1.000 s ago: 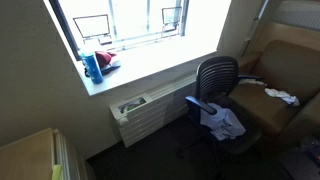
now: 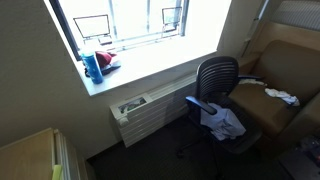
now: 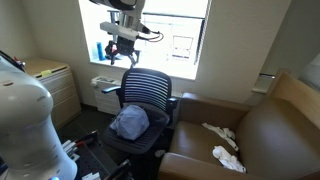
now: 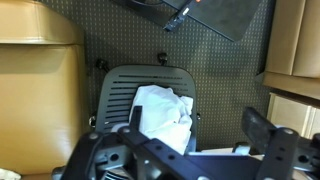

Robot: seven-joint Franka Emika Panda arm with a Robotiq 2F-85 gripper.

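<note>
A whitish cloth (image 4: pixel 166 112) lies crumpled on the seat of the black office chair (image 4: pixel 119 93). In the second exterior view the same cloth (image 3: pixel 130 122) rests in front of the chair's mesh backrest (image 3: pixel 146 91). My gripper hangs above the chair with its fingers wide apart on either side of the cloth in the wrist view. It is open, and nothing is held between the fingers. Two more white cloths lie on the brown sofa: one nearer the front (image 3: pixel 228 158), the other farther back (image 3: pixel 218 131).
The brown sofa (image 3: pixel 196 112) stands beside the chair. On the windowsill (image 2: pixel 150 62) are a blue bottle (image 2: pixel 93 67) and a red object (image 2: pixel 103 58). A white radiator cover (image 2: pixel 155 112) runs below it. Dark floor (image 4: pixel 225 83) shows around the chair.
</note>
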